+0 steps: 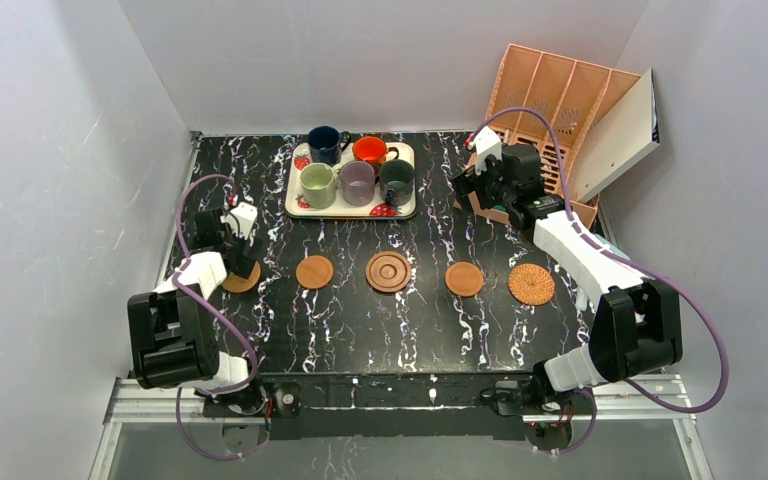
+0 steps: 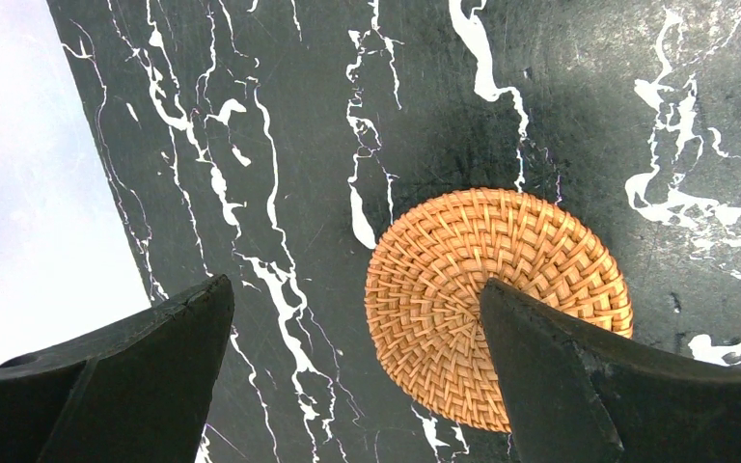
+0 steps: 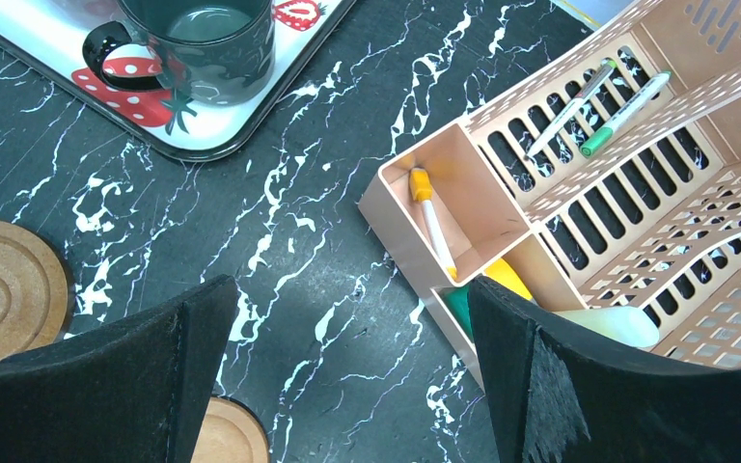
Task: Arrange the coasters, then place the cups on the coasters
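Note:
On the strawberry-patterned tray (image 1: 296, 205) stand several cups: dark blue (image 1: 324, 145), orange-red (image 1: 369, 150), light green (image 1: 317, 186), purple (image 1: 357, 184) and dark green (image 1: 396, 183). A row of coasters crosses the table: two plain wooden ones (image 1: 314, 271) (image 1: 464, 279), a ridged one (image 1: 388, 271) and two woven ones (image 1: 532, 284). My left gripper is open above a woven coaster (image 2: 444, 289) at the far left, with nothing between its fingers. Open and empty as well, my right gripper hovers between the tray and the organizer.
A peach organizer (image 3: 405, 227) at the back right holds markers (image 3: 432, 222) and other small items, with a white panel (image 1: 615, 140) leaning by it. Grey walls close in the left, back and right sides. The front of the black marbled table (image 1: 360, 335) is clear.

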